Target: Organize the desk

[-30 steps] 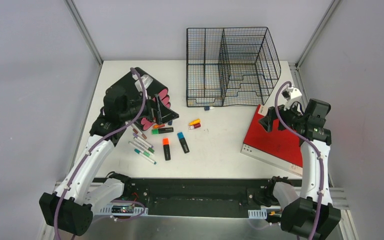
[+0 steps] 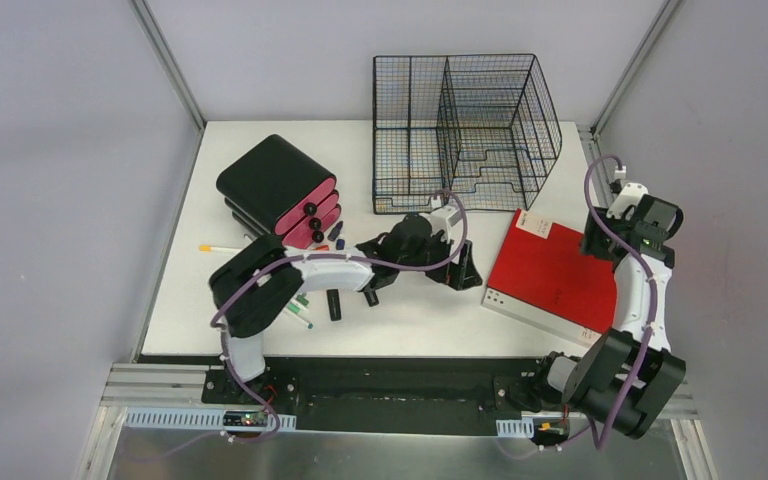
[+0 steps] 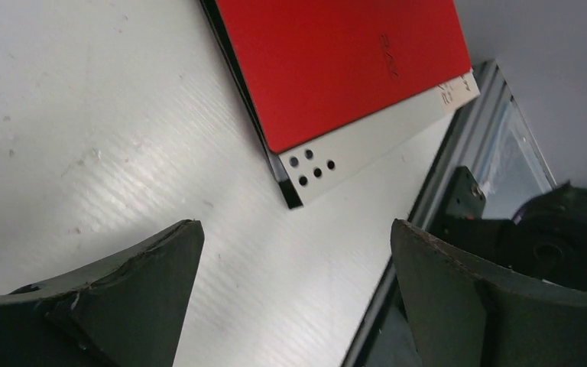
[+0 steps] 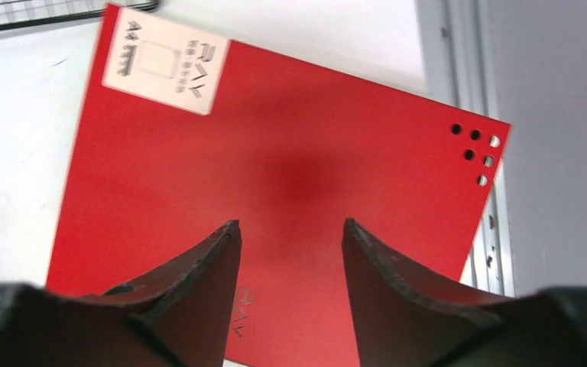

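Note:
A red folder atop a white board lies at the desk's right; its lower left corner shows in the left wrist view. My left gripper hangs open just left of it, fingers empty. My right gripper is over the folder's upper right part, fingers parted with only red surface between them. Black-and-pink cases are stacked at the back left. Markers and highlighters lie in the left and middle, partly hidden by the left arm.
A black wire rack with dividers stands at the back centre. Bare desk lies along the front middle. Side walls and metal rails border the desk closely.
My left gripper has swung right from beside the cases to near the red folder, its arm now lying across the markers. My right gripper has moved right and slightly back over the folder.

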